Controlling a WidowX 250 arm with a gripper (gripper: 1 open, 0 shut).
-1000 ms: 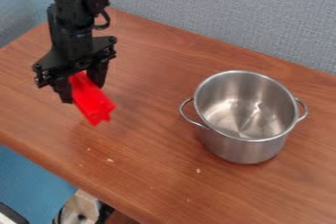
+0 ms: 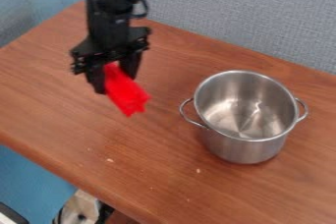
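My black gripper (image 2: pixel 109 68) is shut on a red block (image 2: pixel 126 92), held tilted above the wooden table (image 2: pixel 79 120), left of a steel pot (image 2: pixel 245 144) with two side handles. The pot stands upright on the right half of the table and looks empty.
The table's left and front edge borders a blue floor area, with some unclear objects at the bottom left. A grey textured wall runs along the back. The table's middle and back are clear.
My gripper has moved right and upward in the view with the red block, closer to the pot. The pot has not moved.
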